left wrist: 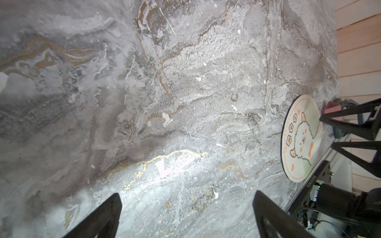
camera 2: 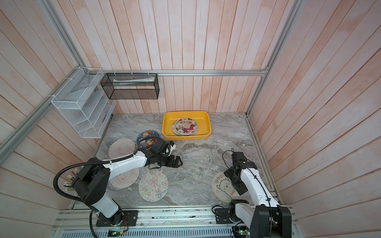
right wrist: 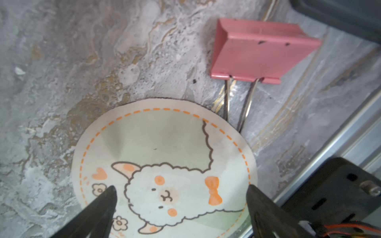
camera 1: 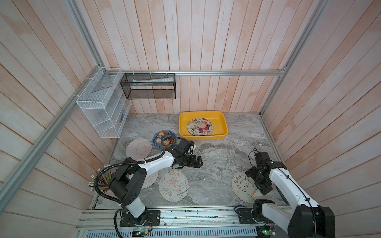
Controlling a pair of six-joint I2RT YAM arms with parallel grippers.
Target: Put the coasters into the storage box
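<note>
The yellow storage box (camera 1: 184,131) stands at the back, with floral coasters (camera 1: 200,126) lying in it. A round cream coaster with an alpaca drawing (right wrist: 170,190) lies flat at the right front, its edge touched or overlapped by a pink clip's wires. Over that coaster hovers my right gripper, open and empty. My left gripper (camera 1: 195,161) is open above bare marble in the middle. On the left lie a coaster with line drawings (camera 1: 173,186), a blue coaster (camera 1: 159,138), a pale pink one (camera 1: 138,149), and another pale one (camera 2: 125,179), partly behind my left arm.
The pink clip (right wrist: 262,51) lies on the marble beside the alpaca coaster, near a dark object (right wrist: 345,17). A wire shelf (camera 1: 103,107) and a black basket (camera 1: 148,89) hang at the back left. The marble's centre is clear.
</note>
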